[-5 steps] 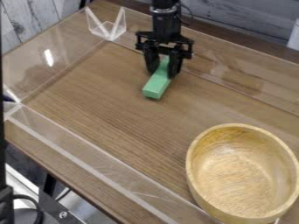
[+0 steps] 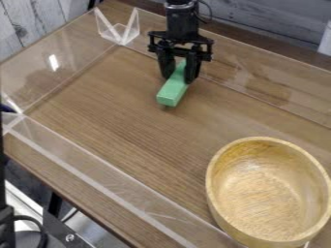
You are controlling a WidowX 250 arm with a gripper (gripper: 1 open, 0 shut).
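Observation:
The black gripper hangs at the top centre of the camera view, shut on a green object. The object is oblong and lies slanted, its lower end toward the viewer, over the wooden table. Whether it rests on the wood or is just above it I cannot tell.
A large beige bowl stands at the lower right. A clear angular container is at the upper left. Dark cables lie at the lower left edge. The middle and left of the table are otherwise clear.
The gripper and the green object have shifted slightly upward in the picture over the last second. The bowl and the clear container have not moved.

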